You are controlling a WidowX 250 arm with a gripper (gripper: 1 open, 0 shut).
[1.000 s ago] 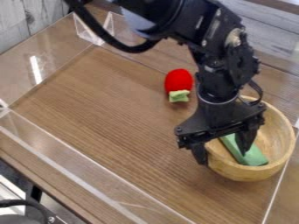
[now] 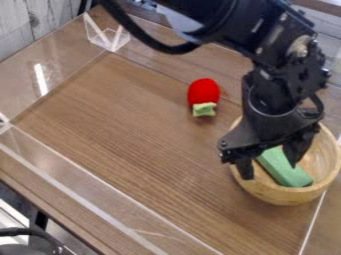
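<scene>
My black gripper (image 2: pixel 269 146) is open at the right, low over a tan wooden bowl (image 2: pixel 277 196). Its dark fingers spread across the bowl's upper part, one near the left rim and the other toward the right side. A long green object (image 2: pixel 286 173) lies in the bowl beneath the gripper, partly hidden by it. Whether the fingers touch the bowl or the object cannot be told.
A red round item (image 2: pixel 202 92) with a pale green piece (image 2: pixel 202 110) lies behind and left of the bowl. A clear plastic object (image 2: pixel 100 30) stands at the back left. The middle and left of the wooden table are otherwise clear.
The gripper has shifted right and turned over the bowl, so its fingers now span more of the upper part. The bowl looks nearly unmoved.
</scene>
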